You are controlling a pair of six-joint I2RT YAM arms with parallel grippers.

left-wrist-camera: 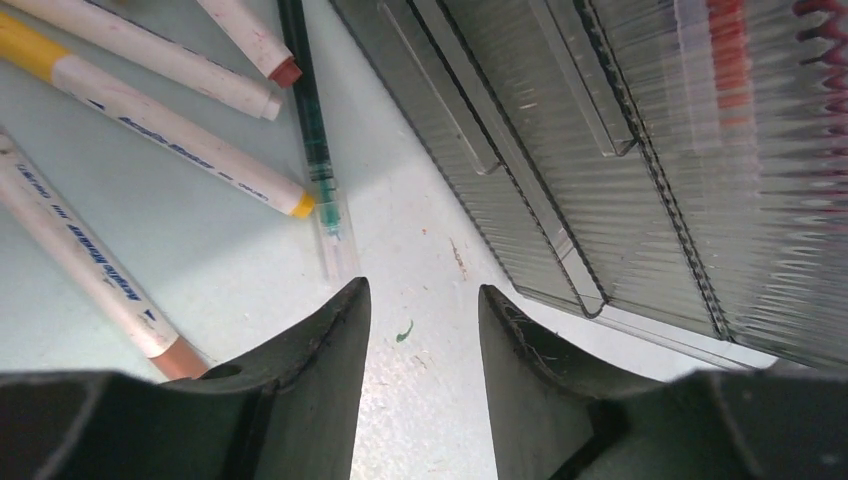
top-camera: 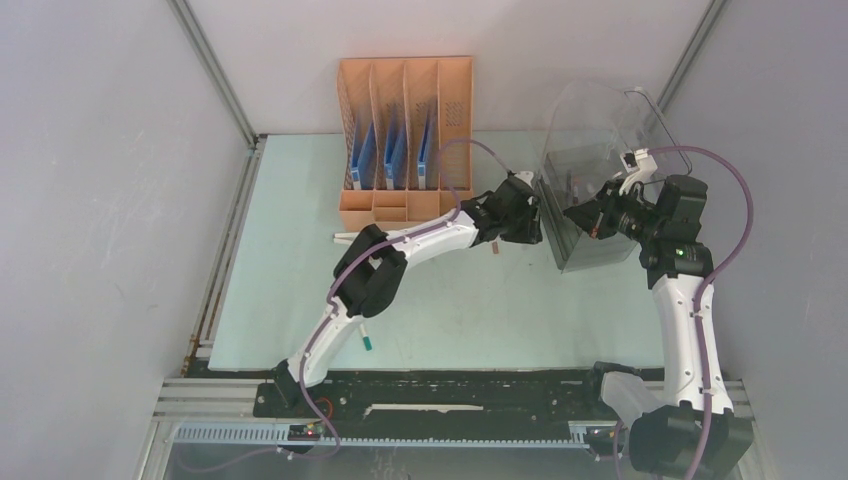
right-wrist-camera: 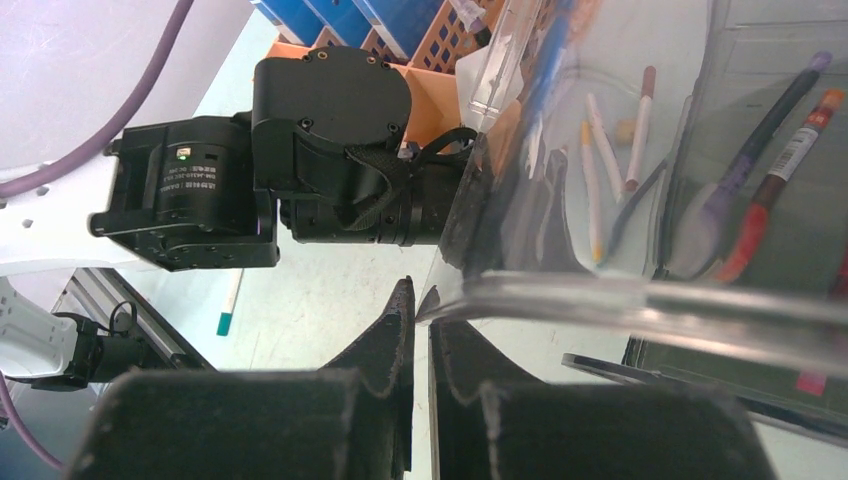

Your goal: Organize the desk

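Observation:
My left gripper is open over the desk beside the clear box (top-camera: 595,255), with nothing between its fingers. In the left wrist view, markers lie below it: a brown-capped one (left-wrist-camera: 90,250), a yellow-capped one (left-wrist-camera: 170,135) and a dark-green one (left-wrist-camera: 310,130), among others. My right gripper is shut on the clear edge of the box's raised lid. Pens (right-wrist-camera: 760,170) lie inside the box.
A peach organizer (top-camera: 358,210) with blue folders (top-camera: 394,160) stands at the back. A teal-capped marker (top-camera: 366,340) lies near the front. The desk's front middle and right are clear.

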